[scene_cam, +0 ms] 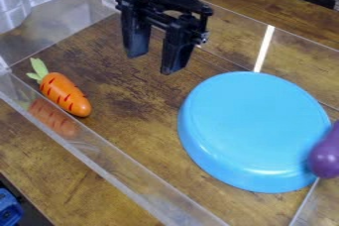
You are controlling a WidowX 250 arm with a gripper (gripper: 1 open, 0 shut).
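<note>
The black gripper (155,44) hangs at the top centre of the camera view, its two dark fingers apart with nothing seen between them. It is above the wooden floor, up and right of an orange toy carrot (62,92) with green leaves at the left. A large light blue plate (245,126) lies at the lower right. A purple toy (323,153), partly cut off by the right edge, sits at the plate's rim.
Clear walls surround the wooden workspace (126,126), with a blue object (7,210) outside at the lower left. The middle floor between carrot and plate is free.
</note>
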